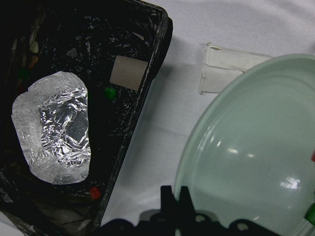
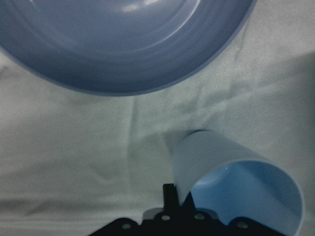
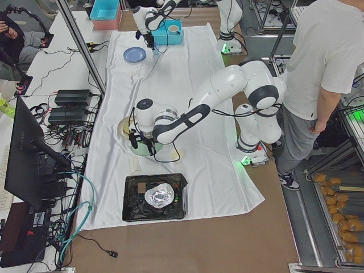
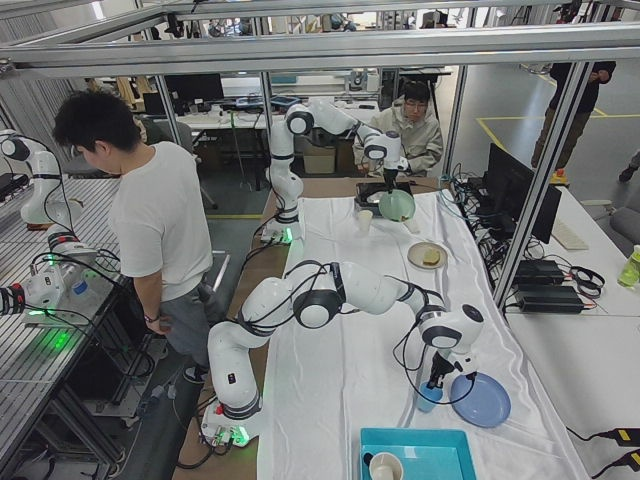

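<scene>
My left gripper is shut on the rim of a mint green plate (image 1: 246, 128), holding it above the cloth beside a black bag-lined tray (image 3: 135, 210) with crumpled foil (image 1: 64, 132) inside. Small red and green bits show at the plate's edge in the left wrist view. My right gripper is shut on the rim of a light blue cup (image 2: 209, 147), which appears tipped in the right wrist view, beside a blue plate (image 4: 480, 400).
A beige plate with a yellow item (image 4: 430, 255) and a pale cup (image 4: 365, 220) are on the white cloth. A turquoise bin (image 4: 420, 440) holds a white cup. A white, flat strip (image 1: 231, 59) lies by the tray. A person stands beside the table.
</scene>
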